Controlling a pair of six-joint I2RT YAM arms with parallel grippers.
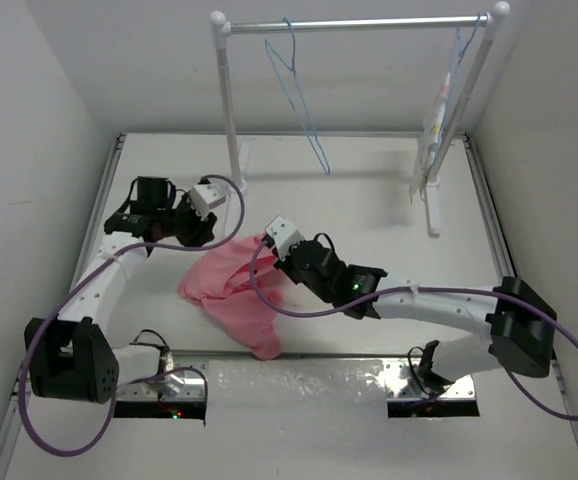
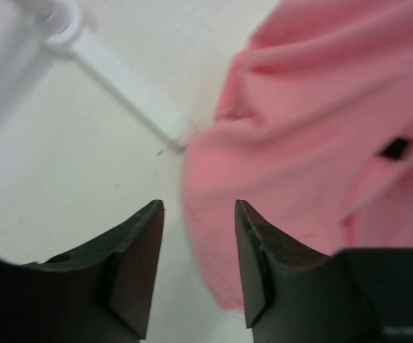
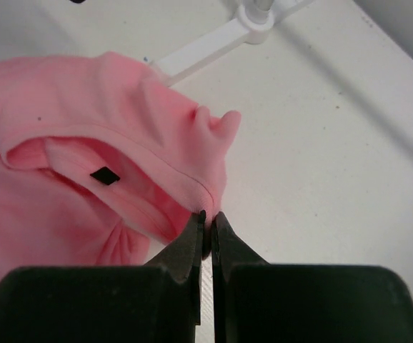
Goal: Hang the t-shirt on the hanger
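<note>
The pink t shirt (image 1: 234, 290) lies bunched on the table's front left part, a small black patch (image 3: 105, 176) showing among its folds. Its edge is pinched in my right gripper, which is shut on the cloth. Just beyond the shirt's left side my left gripper stands part open, with nothing held between its fingers; the shirt spreads below and to the right of it in the left wrist view. A blue hanger (image 1: 299, 100) dangles from the rack's bar at left, well behind the shirt, empty.
The rack's metal bar (image 1: 359, 25), on white posts, spans the back, one white foot (image 2: 131, 93) close to the shirt. At the right end, something in clear wrapping (image 1: 429, 145) hangs by another blue hanger. The table's middle and back are clear.
</note>
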